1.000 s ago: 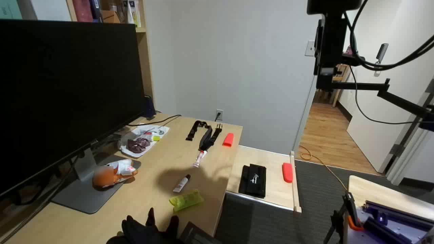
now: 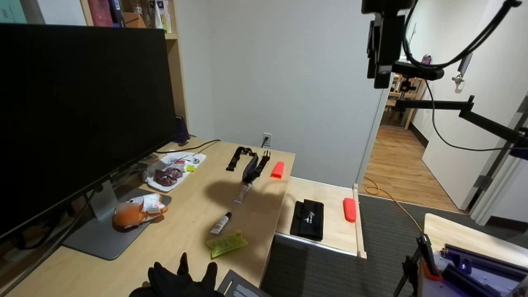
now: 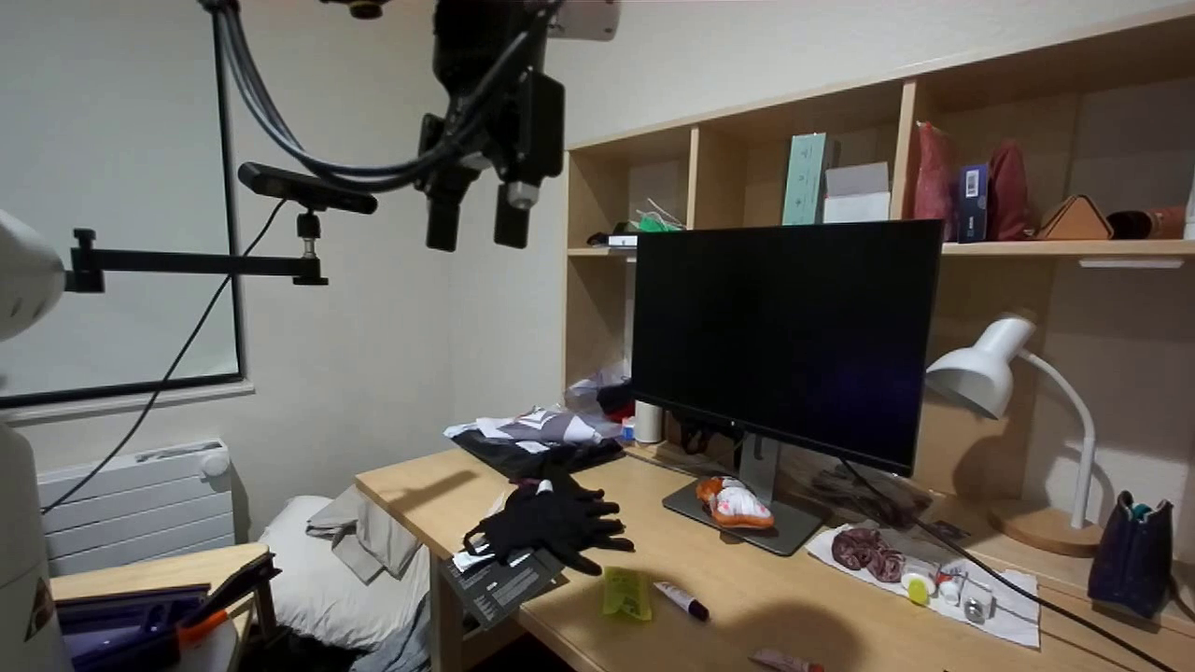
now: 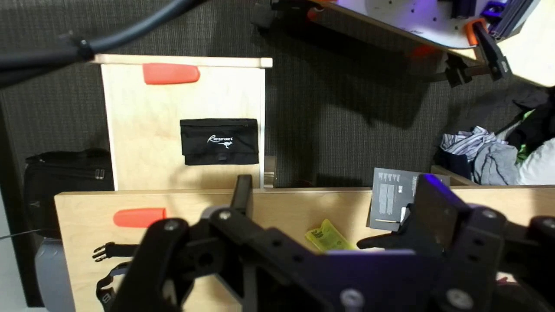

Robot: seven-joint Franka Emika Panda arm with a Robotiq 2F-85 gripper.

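My gripper point(image 3: 478, 230) hangs high above the desk, its fingers pointing down. The fingers stand wide apart, with nothing held between them. In the wrist view the fingers point(image 4: 243, 195) frame the desk's front edge far below. On the desk lie a yellow-green packet point(image 2: 226, 243), a white tube with a dark cap point(image 2: 220, 223), a second tube point(image 2: 242, 192), a black buckled strap point(image 2: 253, 170) and a red case point(image 2: 278, 170). The open drawer point(image 4: 140, 135) holds a black pouch point(image 4: 220, 143) and another red case point(image 4: 171, 73).
A large monitor point(image 3: 784, 336) stands at the back of the desk, with an orange-and-white plush point(image 2: 138, 212) on its base. Black gloves point(image 3: 549, 521) rest by a grey box point(image 3: 504, 588). A camera arm point(image 3: 190, 263) reaches out near my gripper. Bare desktop lies between the small items.
In exterior view 1 my gripper has shifted left and slightly upward. Its shadow has moved across the desk and now covers the tube by the strap. The desk items lie where they were.
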